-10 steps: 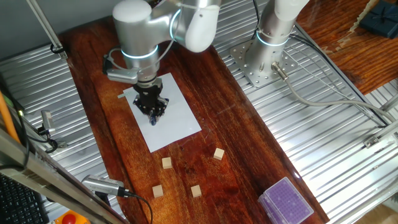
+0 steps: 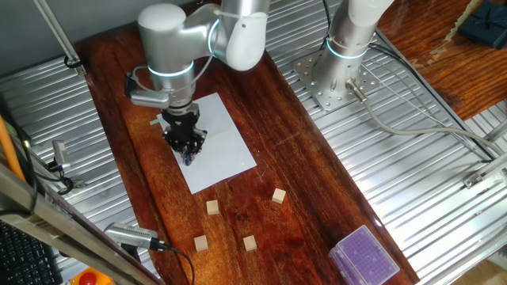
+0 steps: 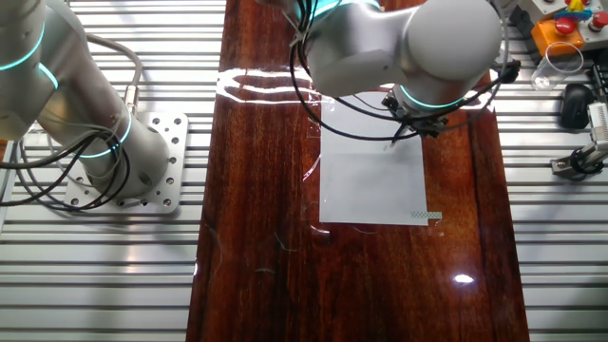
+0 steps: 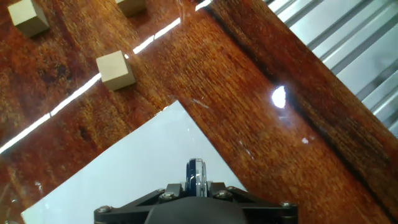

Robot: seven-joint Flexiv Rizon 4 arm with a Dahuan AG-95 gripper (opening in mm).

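Note:
My gripper reaches in from the bottom of the wrist view, its fingers drawn together at the centre. A narrow dark blue and pale piece shows there; whether it is the fingertips themselves or something thin between them I cannot tell. In exterior view 1 the black gripper (image 2: pixel 187 157) points down over the left side of a white sheet of paper (image 2: pixel 222 150). No marks show on the visible part of the sheet. How high the tip stands above it is unclear. The arm partly covers the paper (image 3: pixel 370 185) in exterior view 2.
Several wooden cubes lie off the paper's near edge, among them one cube (image 2: pixel 212 207) and another (image 2: pixel 279 195). A purple-lidded box (image 2: pixel 366 257) stands at the table's near right corner. A camera (image 2: pixel 133 235) with a cable sits along the left edge.
Over the last second my gripper has shifted slightly left across the paper, toward its left edge. The paper, cubes and box have stayed in place.

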